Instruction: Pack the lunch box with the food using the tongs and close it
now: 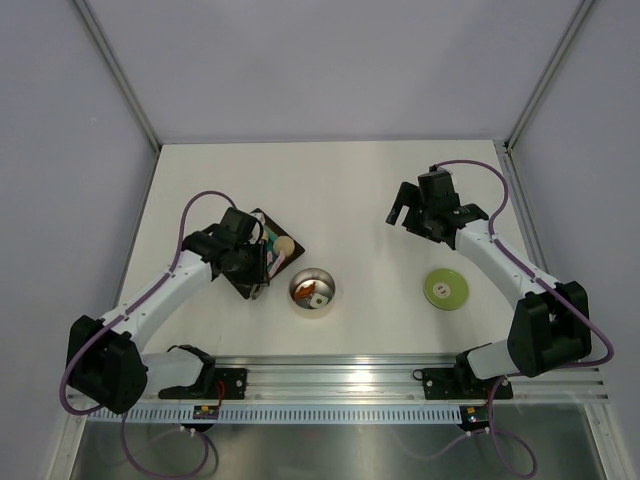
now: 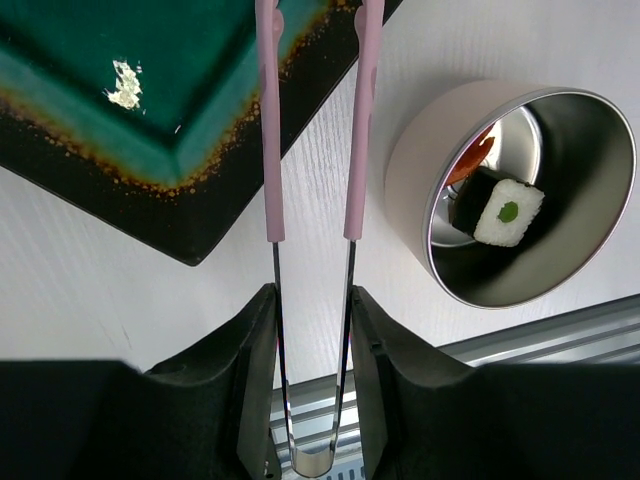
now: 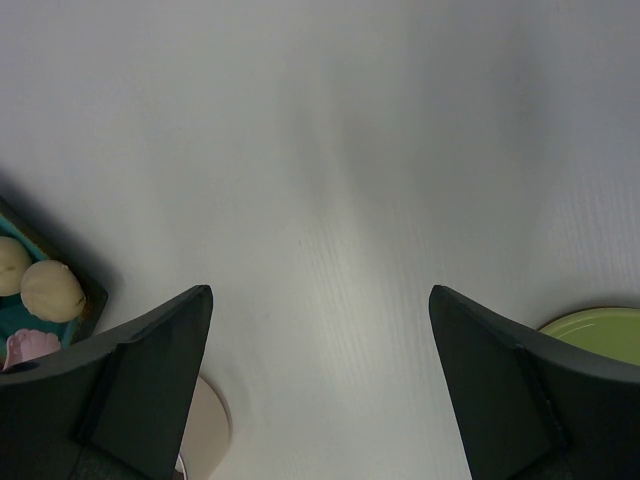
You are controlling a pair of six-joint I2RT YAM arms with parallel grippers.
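My left gripper (image 1: pixel 262 270) is over the teal, dark-rimmed tray (image 1: pixel 284 225). In the left wrist view its fingers stand either side of pink-handled metal tongs (image 2: pixel 271 170), whose bend lies between them; whether they grip is unclear. A pink-walled steel bowl (image 2: pixel 410 175) holds a dark-wrapped rice piece and something orange-red. My right gripper (image 1: pixel 398 206) hangs open and empty at the back right. In the right wrist view, round buns (image 3: pixel 52 291) lie in the tray.
A green round lid (image 1: pixel 446 300) lies at the right of the table. The middle and back are clear. Metal rails (image 1: pixel 330 363) run along the front edge.
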